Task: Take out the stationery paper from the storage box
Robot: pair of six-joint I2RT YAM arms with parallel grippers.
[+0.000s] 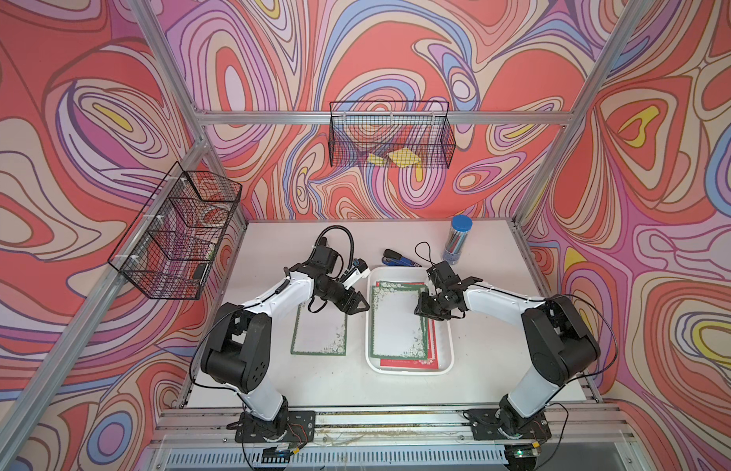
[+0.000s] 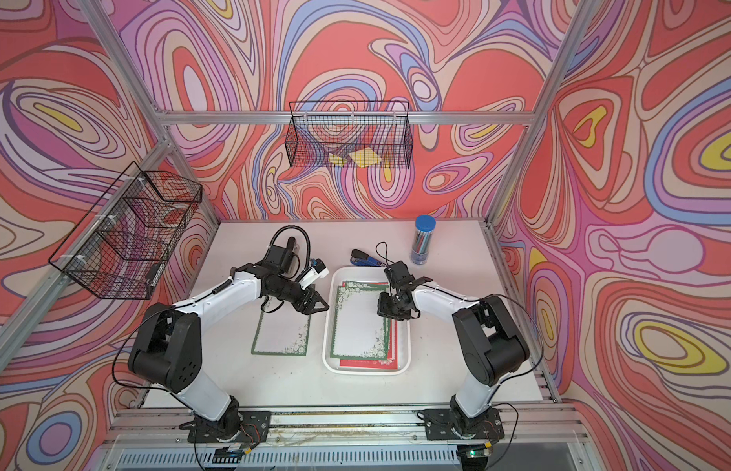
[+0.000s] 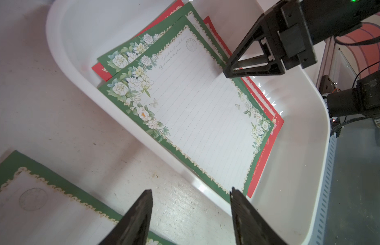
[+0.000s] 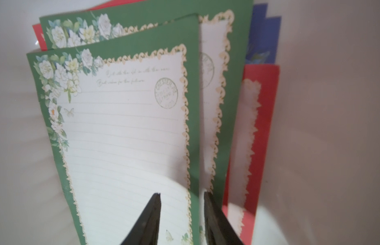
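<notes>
A green-bordered sheet of stationery paper (image 4: 116, 143) tops several green and red sheets in the white storage box (image 1: 369, 345). In the right wrist view, a second green sheet (image 4: 235, 40) and a red sheet (image 4: 265, 106) stick out beneath it. My right gripper is part open over the top sheet's right edge; whether its fingertips touch the paper I cannot tell. Beside the box's left wall, my left gripper stands open and empty. Another green-bordered sheet (image 1: 320, 337) lies on the table left of the box, partly under the left arm.
A blue-lidded clear canister (image 1: 458, 235) stands behind the box at the right. Dark blue items (image 1: 398, 257) lie just behind the box. Wire baskets (image 1: 391, 137) hang on the frame. The front of the table is bare.
</notes>
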